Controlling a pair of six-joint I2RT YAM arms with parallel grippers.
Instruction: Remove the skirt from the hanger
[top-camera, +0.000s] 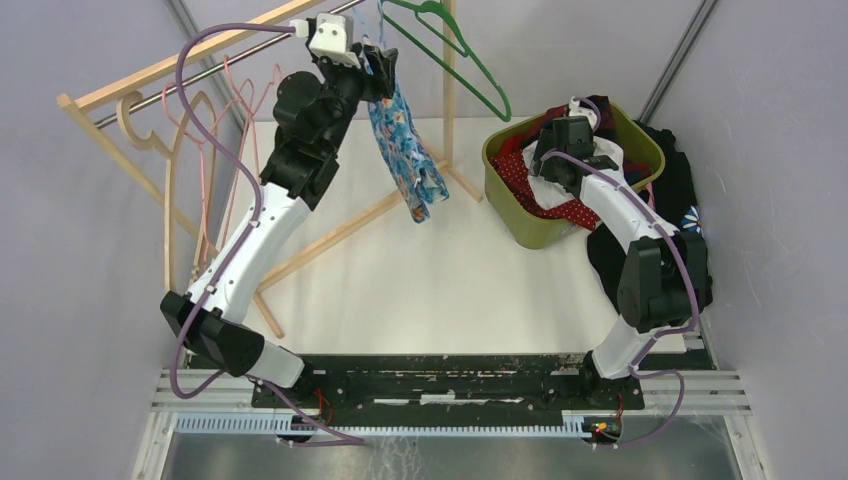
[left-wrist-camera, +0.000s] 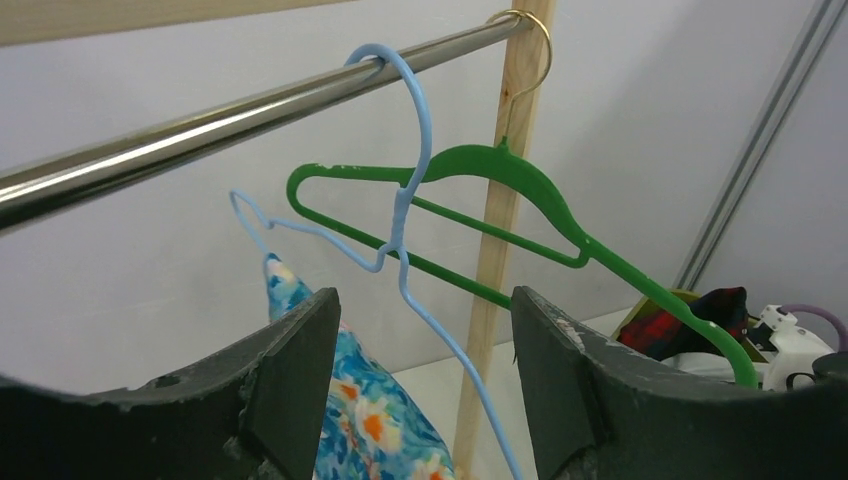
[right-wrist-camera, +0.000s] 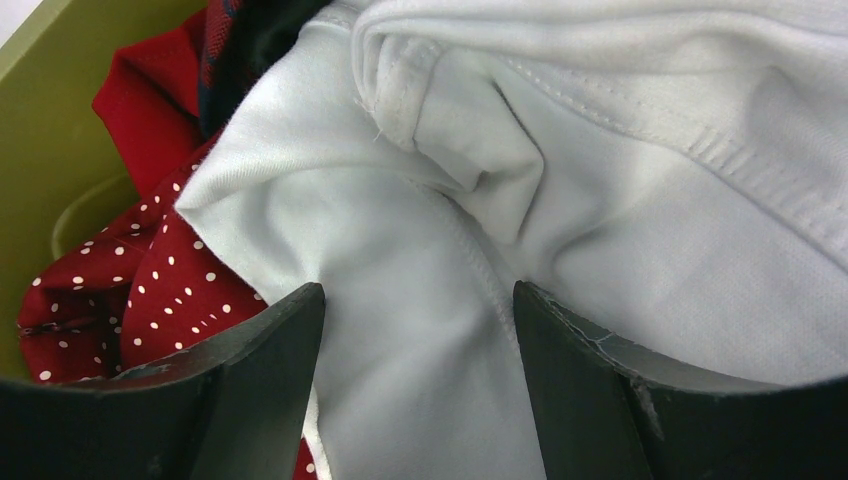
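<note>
The blue floral skirt (top-camera: 408, 155) hangs below the rail in the top view, narrow and slanting down to the right. In the left wrist view, a corner of the skirt (left-wrist-camera: 380, 425) hangs at the left end of the light-blue hanger (left-wrist-camera: 399, 215), whose right arm looks bare. The hanger's hook is over the rail. My left gripper is open, facing the hanger, whose wire shows in the gap between its fingers; contact cannot be told. My right gripper stands open over white cloth (right-wrist-camera: 400, 260) in the green bin.
A green hanger (left-wrist-camera: 520, 175) hangs just beyond the blue one on the metal rail (left-wrist-camera: 190, 130). Pink and wooden hangers crowd the rack's left. The bin (top-camera: 530, 232) holds several garments, with dark clothing (top-camera: 605, 265) beside it. The white table's middle is clear.
</note>
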